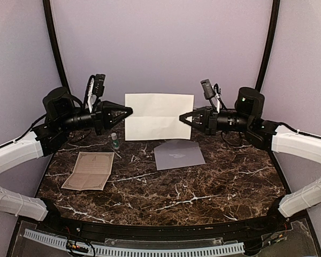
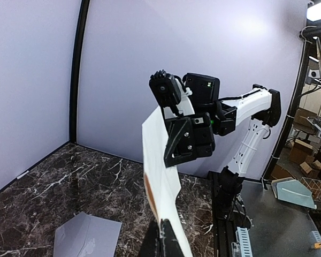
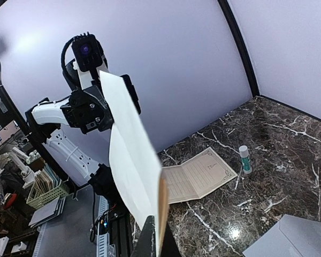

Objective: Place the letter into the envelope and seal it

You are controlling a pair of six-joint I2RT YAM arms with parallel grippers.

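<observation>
A creased cream sheet [image 1: 159, 128] hangs upright above the table, spread between my two grippers. My left gripper [image 1: 130, 111] is shut on its left edge, and my right gripper [image 1: 182, 118] is shut on its right edge. Both wrist views show the paper [image 2: 159, 155] nearly edge-on, running from the near fingertips toward the other arm. Beneath and behind it, the grey envelope [image 1: 179, 156] lies on the table with its flap folded out toward the back. A tan printed letter [image 1: 90, 170] with a decorative border and a fold line lies on the left.
A glue stick [image 3: 245, 159] with a green label stands upright on the dark marble table [image 1: 150, 198], behind and right of the tan letter. The front and right of the table are clear. Walls close off the back and sides.
</observation>
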